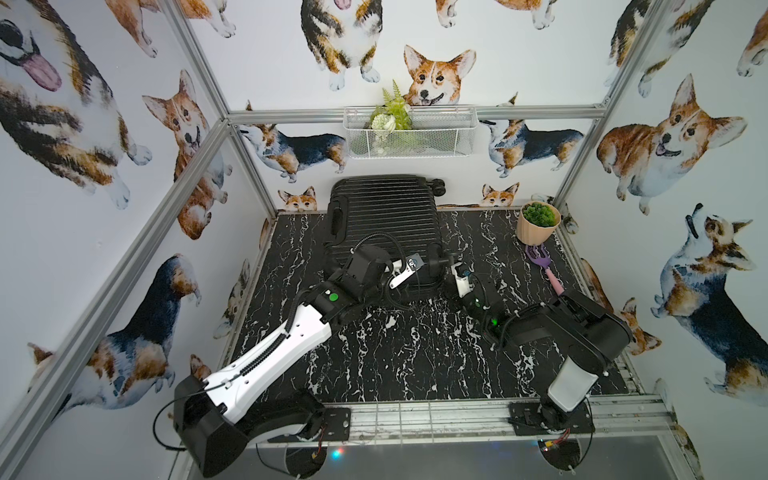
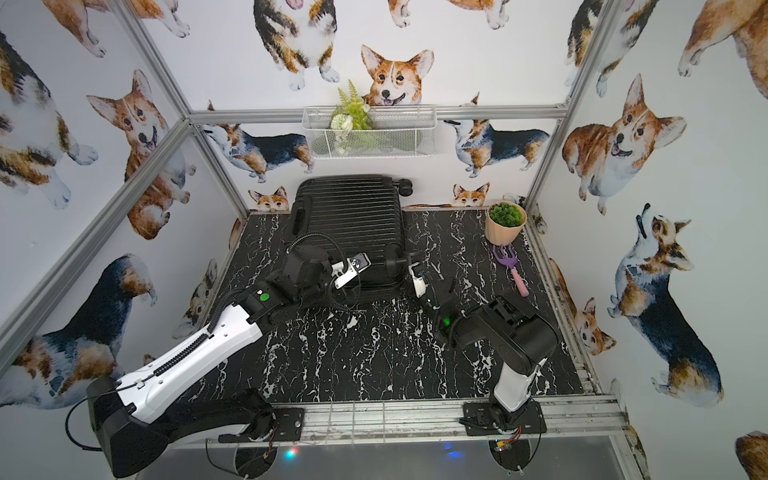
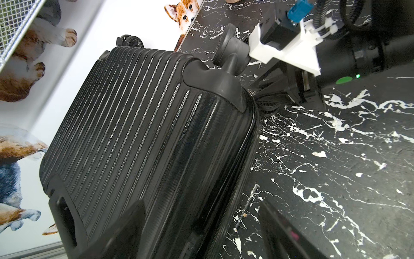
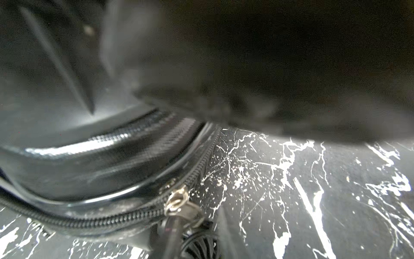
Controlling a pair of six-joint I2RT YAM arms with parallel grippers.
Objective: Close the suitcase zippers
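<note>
A black ribbed suitcase [image 1: 384, 212] lies on the marble-patterned table [image 1: 400, 360]. My left gripper hangs over its near side; the blurred fingers are apart, with a slightly parted zipper seam [image 3: 235, 185] below them. My right gripper [image 2: 412, 272] is low at the suitcase's right corner, by the wheel. In the right wrist view the zipper track [image 4: 107, 221] curves round that corner to a metal slider [image 4: 176, 199], near blurred dark parts at the bottom; whether these grip it is unclear.
A potted plant [image 1: 534, 232] and a purple-and-pink garden fork [image 1: 552, 276] lie at the right. A wire basket [image 2: 369, 140] with greenery hangs on the back wall. The front table is clear.
</note>
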